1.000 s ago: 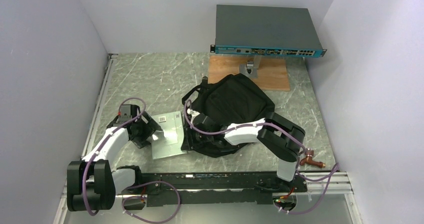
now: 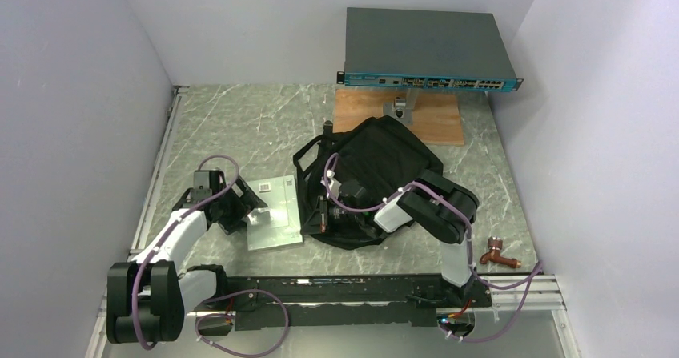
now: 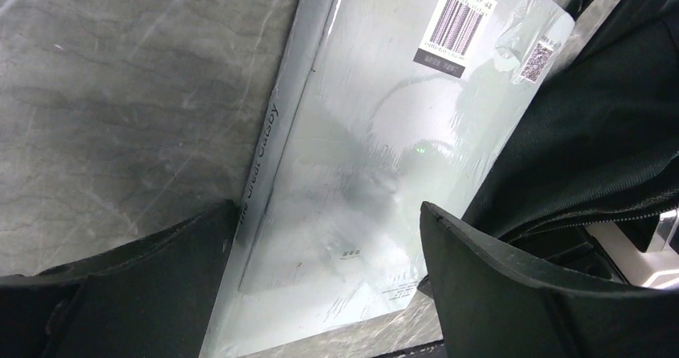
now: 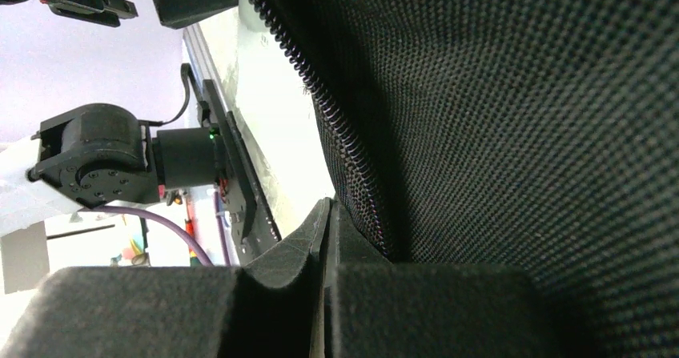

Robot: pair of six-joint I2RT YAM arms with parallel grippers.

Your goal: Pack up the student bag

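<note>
A pale shrink-wrapped book [image 2: 275,211] lies flat on the table, left of the black bag [image 2: 384,154]. Its spine and barcode show in the left wrist view. Over the book's left side is my left gripper, its fingers apart above the cover and nothing gripped. The bag lies with its opening toward the book. At this near left edge of the bag, my right gripper is shut. Its fingertips are beside the zippered rim [image 4: 344,138]; no cloth clearly shows between them.
A rack device [image 2: 424,50] on a stand over a wooden board [image 2: 444,126] is at the back right. A copper tap fitting [image 2: 500,254] lies at the right front. Bare table extends behind the book.
My right gripper has moved slightly to the right along the bag's near edge. The book and left gripper have shifted a little to the right, and the bag's edge has shifted slightly too.
</note>
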